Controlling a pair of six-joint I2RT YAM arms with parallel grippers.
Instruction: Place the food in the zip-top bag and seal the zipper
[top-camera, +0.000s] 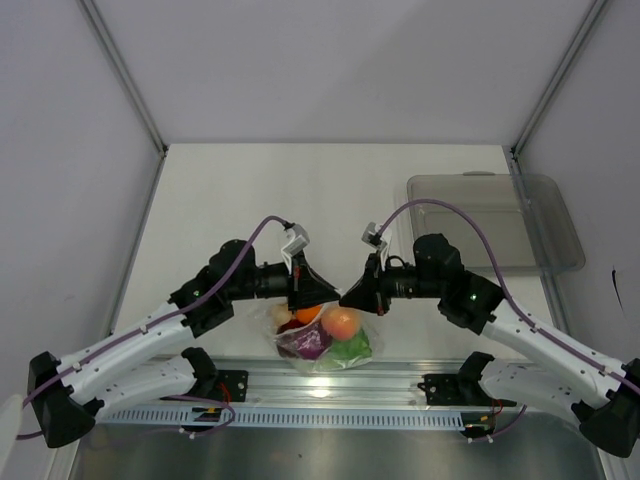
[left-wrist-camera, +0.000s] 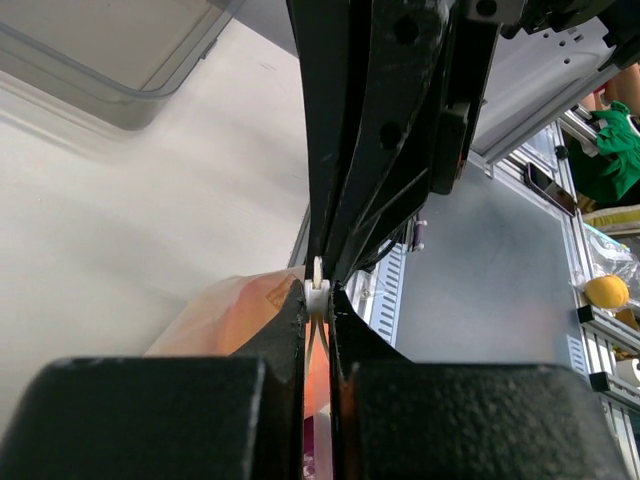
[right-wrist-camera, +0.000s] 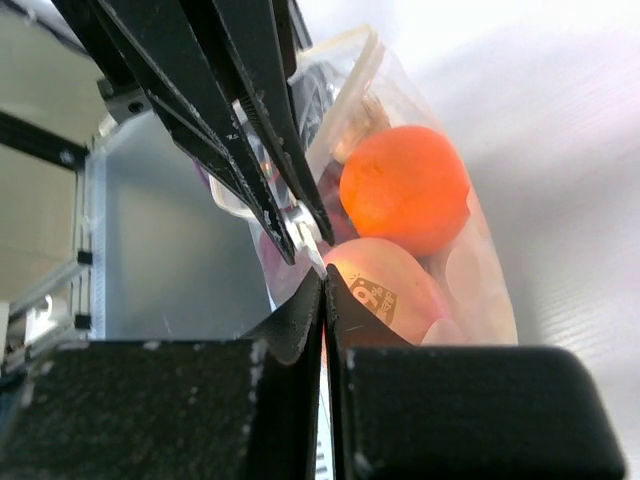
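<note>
The clear zip top bag (top-camera: 300, 362) lies at the table's front edge with food inside: an orange (right-wrist-camera: 405, 188), a peach-coloured fruit (top-camera: 341, 322), a purple item (top-camera: 308, 343) and a green one (top-camera: 351, 346). My left gripper is shut on the small white zipper slider (left-wrist-camera: 317, 296) at the bag's top edge. Close beside it, my right gripper is shut at that same edge, where the thin white zip strip (right-wrist-camera: 314, 256) runs in between its fingertips. The two grippers nearly touch. How far the zipper is closed cannot be told.
An empty grey translucent container (top-camera: 470, 225) stands at the back right of the table. The white tabletop (top-camera: 270, 190) behind the arms is clear. A metal rail (top-camera: 320, 385) runs along the front edge, close to the bag.
</note>
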